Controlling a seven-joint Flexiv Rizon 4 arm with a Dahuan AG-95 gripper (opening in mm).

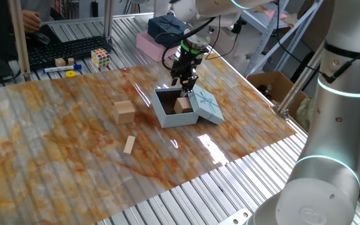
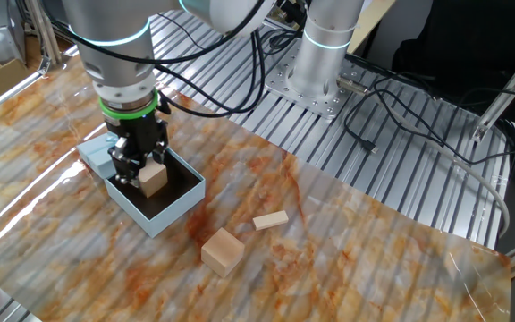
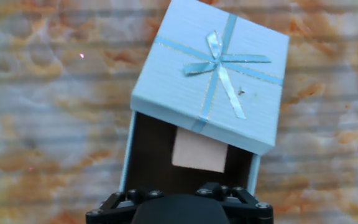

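Observation:
A light blue box (image 1: 167, 121) stands uncovered on the marbled sheet, with a wooden block (image 2: 153, 180) inside it. Its lid (image 3: 179, 93), tied with a ribbon bow, leans askew over one end and hides part of the block in the wrist view. My gripper (image 2: 141, 170) hangs over the box at the lid side, close to the block. Its fingers look spread and open, and nothing shows held between them. From the wrist, the block (image 3: 201, 150) lies ahead of the gripper, apart from it.
A wooden cube (image 1: 124, 112) and a thin wooden slat (image 1: 129, 145) lie on the sheet outside the box. Farther back are a puzzle cube (image 1: 100, 58), a keyboard (image 1: 67, 53) and stacked boxes (image 1: 158, 44). Much of the sheet is bare.

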